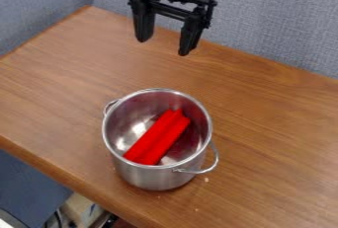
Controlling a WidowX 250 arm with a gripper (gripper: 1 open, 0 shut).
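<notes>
My black gripper (166,29) is up at the top centre of the view, open, with nothing between its two fingers, well above and behind the pot. A steel pot (132,173) with two wire handles stands on the wooden table near the front centre. Inside it lie red bar-shaped objects (161,133), side by side on a slant.
The wooden table (264,123) is bare to the left, right and behind the pot. A grey textured wall (278,25) closes the back. Past the table's front left edge are a dark surface and some cables.
</notes>
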